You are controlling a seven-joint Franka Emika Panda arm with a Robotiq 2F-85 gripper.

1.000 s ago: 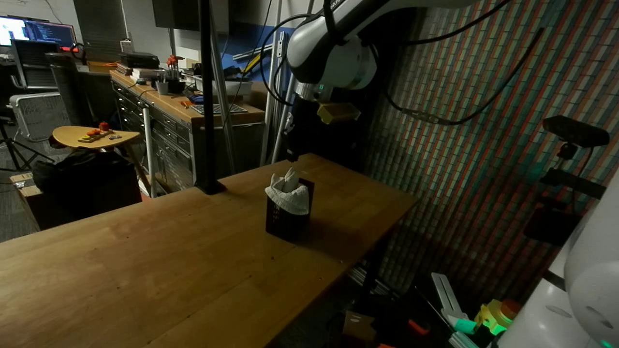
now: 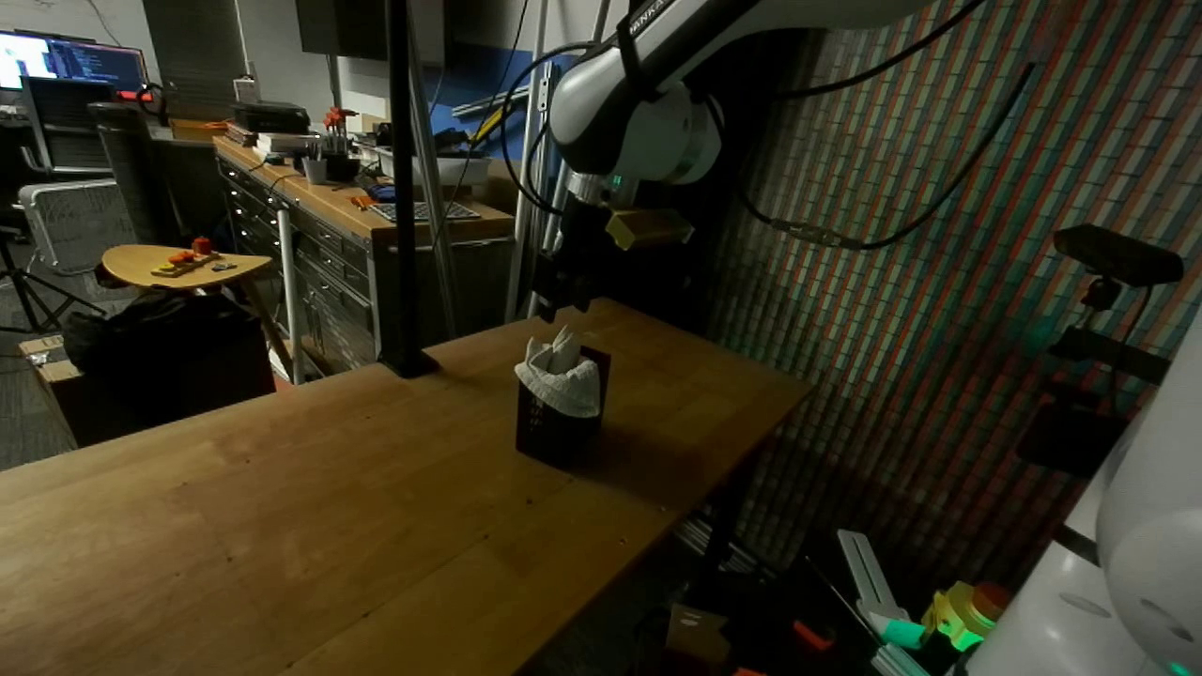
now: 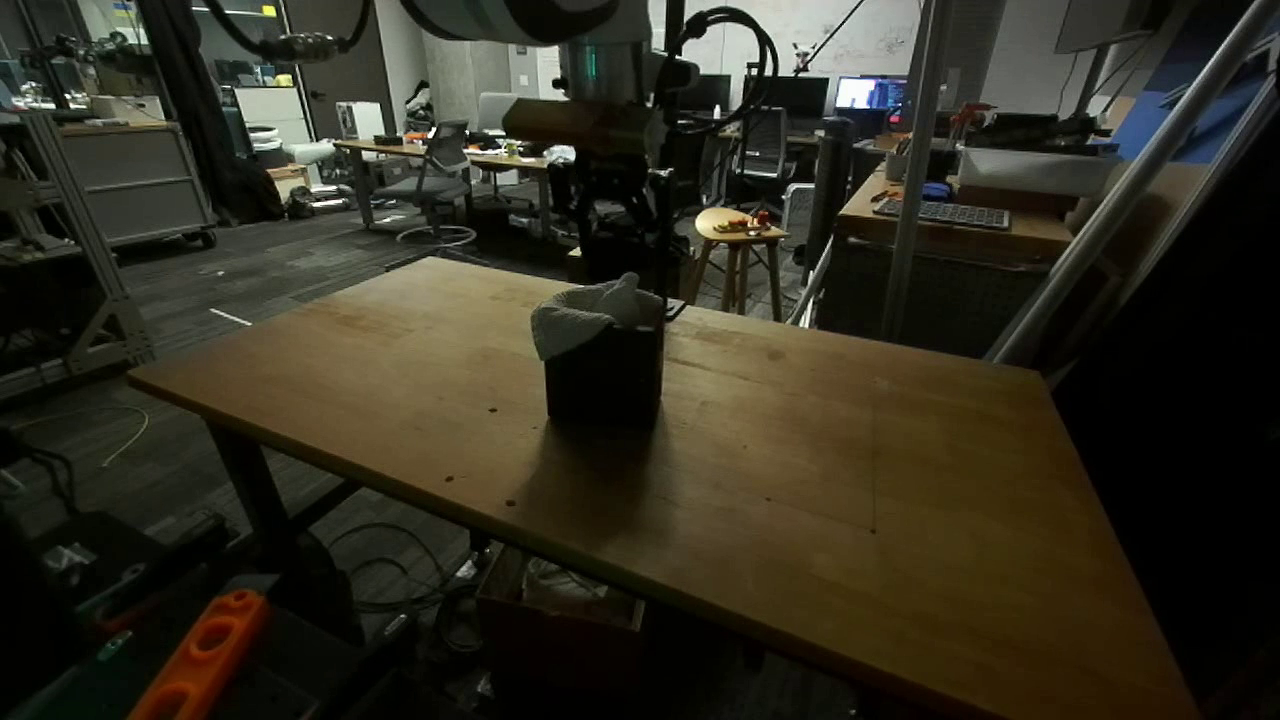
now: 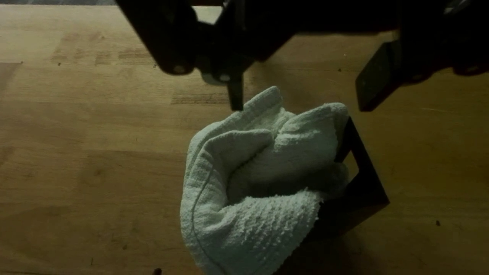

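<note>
A pale, textured towel (image 4: pixel 256 224) sits bunched in a small black box (image 4: pixel 362 192), draped over one side, with a few folds poking up above the rim. The box (image 2: pixel 548 434) stands upright on the wooden table, and the towel (image 3: pixel 576 318) hangs over its left edge in the second exterior view. My gripper is open and empty, its two dark fingers wide apart over the towel's raised folds. From the first exterior view, the gripper (image 2: pixel 565 306) appears just above the towel, apart from it.
The wooden table (image 2: pixel 282 530) is otherwise bare, with wide clear room around the box. A black post (image 2: pixel 400 203) rises at the table's far edge. A striped curtain (image 2: pixel 901 338) hangs beyond the table's right side.
The arm has shifted slightly left and the gripper has turned, so both fingers now show spread apart in the first exterior view. The towel and box have not moved.
</note>
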